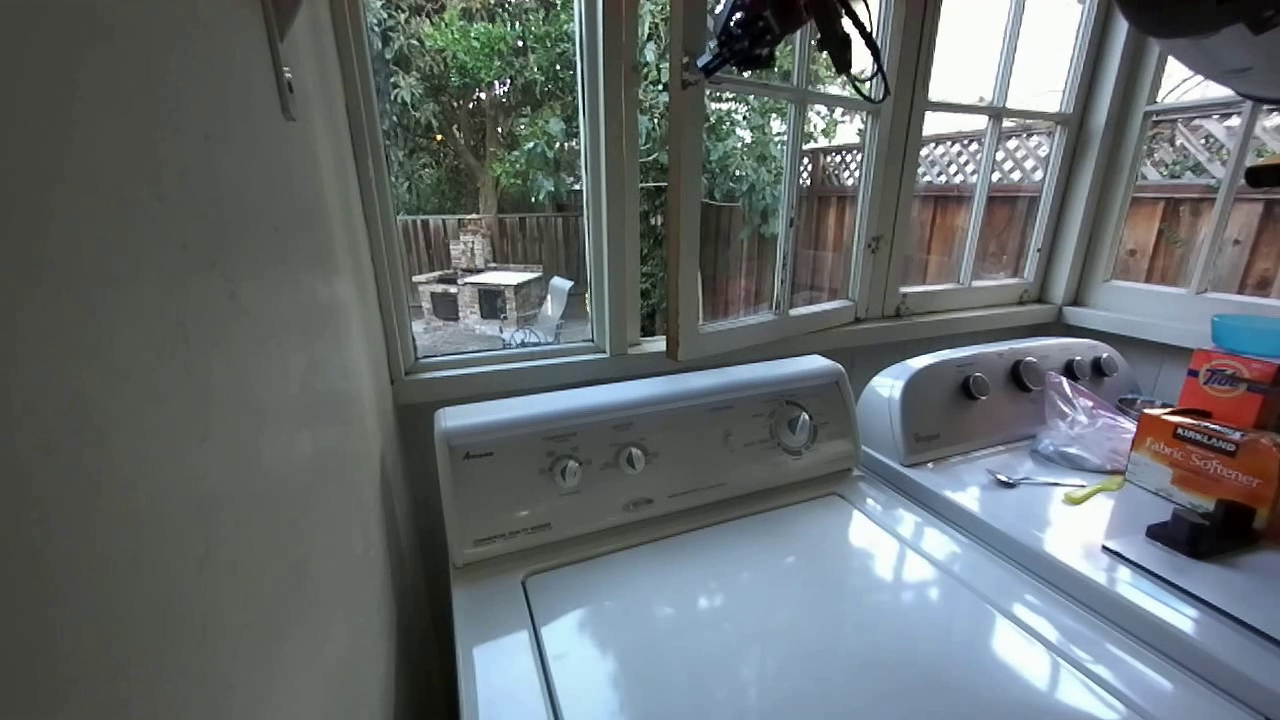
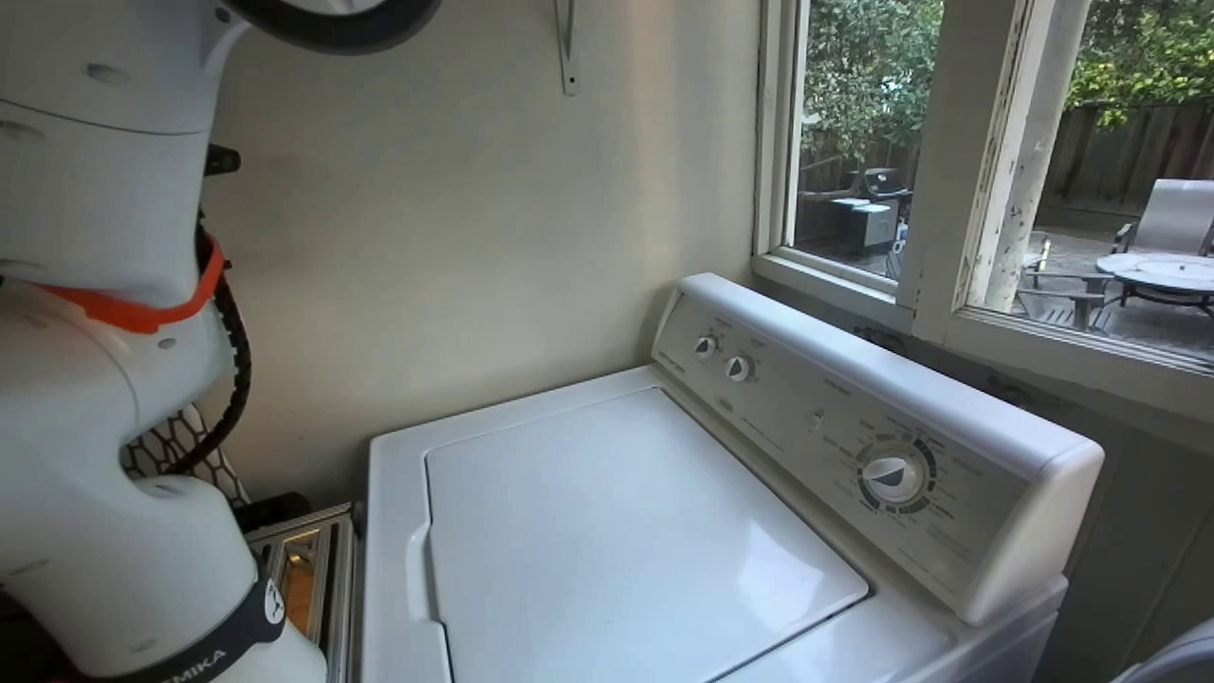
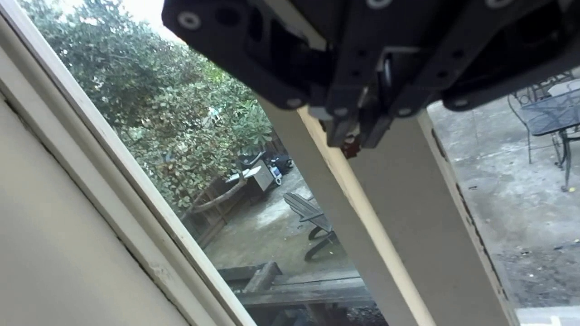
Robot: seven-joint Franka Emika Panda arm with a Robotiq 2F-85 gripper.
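The hinged window sash (image 1: pixel 768 326) stands ajar, swung into the room, with a gap between its free edge and the window post (image 1: pixel 615 180). High on that edge is a small latch (image 1: pixel 691 74). At it, my black gripper (image 1: pixel 708 70) reaches in from above. From the wrist view, my gripper is shut on a small reddish-brown piece of the latch (image 3: pixel 351 147), largely hidden by the fingers (image 3: pixel 375 130). Below it runs the pale edge of the sash (image 3: pixel 375 217). Exterior view 2 does not show the gripper.
Under the window stands a white washer (image 1: pixel 744 600) with a raised control panel (image 1: pixel 648 450). To its right, a dryer (image 1: pixel 996 402) carries a plastic bag (image 1: pixel 1074 426) and an orange box (image 1: pixel 1206 462). A wall (image 1: pixel 192 360) bounds the left side.
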